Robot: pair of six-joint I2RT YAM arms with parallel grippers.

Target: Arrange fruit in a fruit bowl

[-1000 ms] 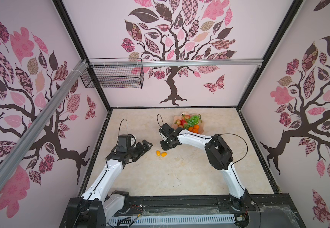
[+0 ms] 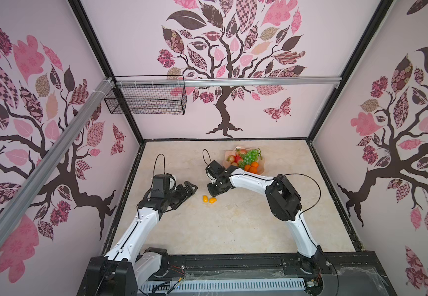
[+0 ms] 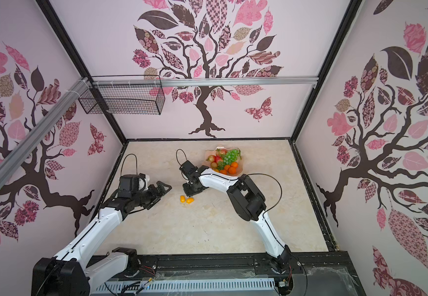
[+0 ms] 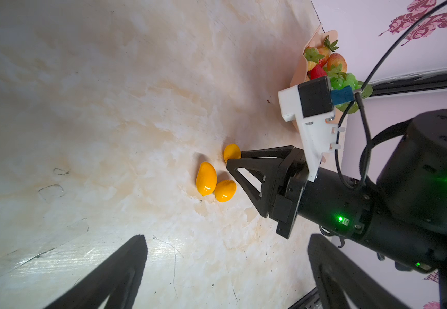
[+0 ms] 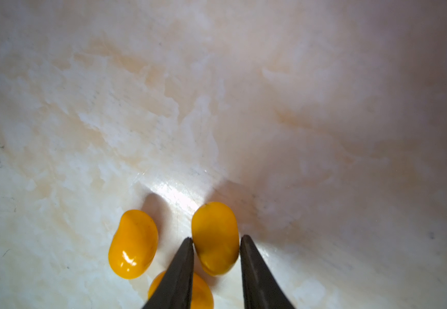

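In the right wrist view, my right gripper is shut on a small yellow-orange mango (image 5: 215, 231), one finger against each side. It is held low over the table; whether it still touches the surface, I cannot tell. A second mango (image 5: 133, 244) and a third mango (image 5: 201, 293) lie loose beside it, the latter partly behind a finger. Off to the left, my left gripper (image 2: 191, 188) hangs over the table, its fingers (image 4: 117, 275) wide apart and empty. Behind the right arm stands a pale bowl (image 4: 301, 71) filled with fruit.
Apples, strawberries, green grapes (image 3: 231, 156) and oranges (image 3: 232, 169) crowd the bowl near the back wall. A black wire basket (image 2: 147, 98) hangs high at the back left. The table's front and right areas (image 2: 317, 197) are bare.
My right gripper has shifted very slightly left. The left arm, the two loose mangoes and the bowl look the same.
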